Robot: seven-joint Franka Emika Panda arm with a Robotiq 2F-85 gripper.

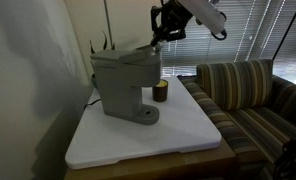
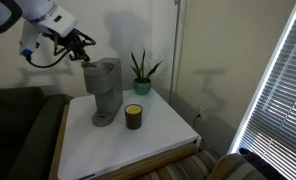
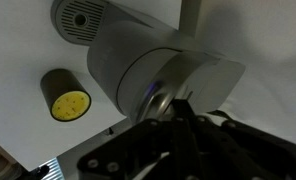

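A grey coffee maker (image 1: 123, 85) stands upright on a white tabletop (image 1: 98, 145), its round drip tray (image 3: 80, 18) showing in the wrist view. Close to the top front edge of the machine, my gripper (image 1: 156, 42) points downward and is shut, with nothing visible between its fingers. In exterior view 2, the gripper (image 2: 87, 52) is by the upper left of the machine. From the wrist, its dark fingers lie near the rounded silver-edged head; whether they touch it I cannot tell. A dark candle jar with a yellow top (image 3: 70, 103) sits beside the machine.
A plant in a teal pot (image 2: 142, 87) is behind the machine, near the wall. A striped armchair (image 1: 233, 85) adjoins the table, and a dark sofa (image 2: 23, 130) is on its other side. The tabletop's front is bare.
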